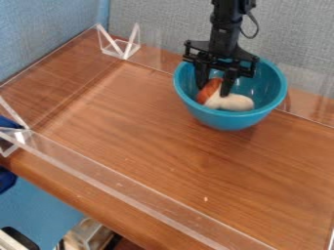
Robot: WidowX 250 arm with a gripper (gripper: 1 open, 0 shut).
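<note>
A teal bowl [237,118] sits at the back right of the wooden table. My black gripper [217,80] reaches down into it from above, its fingers shut on an orange-red object [209,92], though the contact is partly hidden by the fingers. The pale, rounded end of the orange-red object [235,103] lies in the bowl.
Clear plastic edging runs along the back and left of the table [156,166], with white brackets [119,44] at its corners. The middle and front of the tabletop are bare. A grey wall stands close behind the bowl.
</note>
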